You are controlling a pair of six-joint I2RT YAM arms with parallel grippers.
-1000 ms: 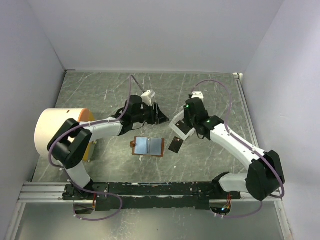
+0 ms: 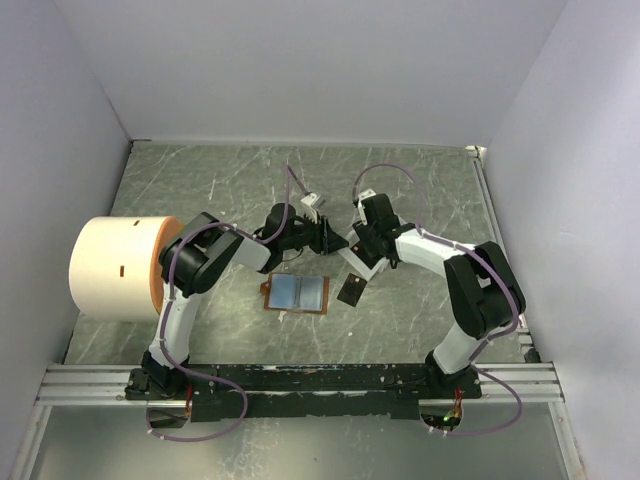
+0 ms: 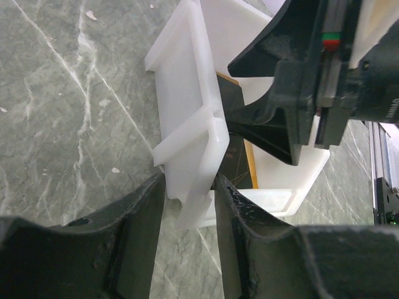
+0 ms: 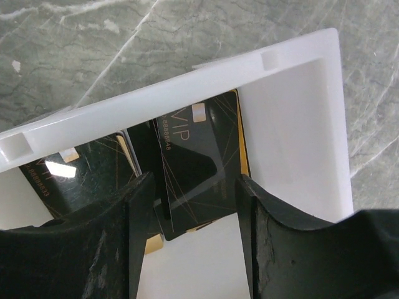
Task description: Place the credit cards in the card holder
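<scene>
A white open box with black VIP credit cards lying in it stands right of centre on the table. At the box's near-left end my left gripper is partly open, a finger on either side of the box wall; whether the pads touch it I cannot tell. Over the cards, my right gripper is open, with a card lying below the gap between its fingers. The brown card holder lies spread open on the table, in front of the left arm.
A black card-like piece lies on the table between the holder and the box. A large cream cylinder stands at the left. Both grippers are close together at the box. The table's front right is clear.
My left gripper has moved right and forward to the box's end. The right gripper has come left and down into the box. Box, holder and loose black piece look unmoved.
</scene>
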